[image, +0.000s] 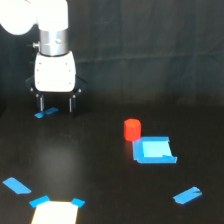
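The white robot gripper (56, 101) hangs at the upper left over the dark table, its black fingers apart with nothing visible between them. A red cylinder (132, 130) stands upright right of centre, well to the right of the gripper. Just beside it, to the lower right, lies a pale square (155, 149) edged with blue tape. A yellowish-white square (55, 213), also with blue tape at its corners, lies at the lower left edge of the view.
Short strips of blue tape lie on the table at the left (17, 186), under the gripper and at the lower right (187, 195). The middle of the table (110, 175) is bare. A dark backdrop fills the rear.
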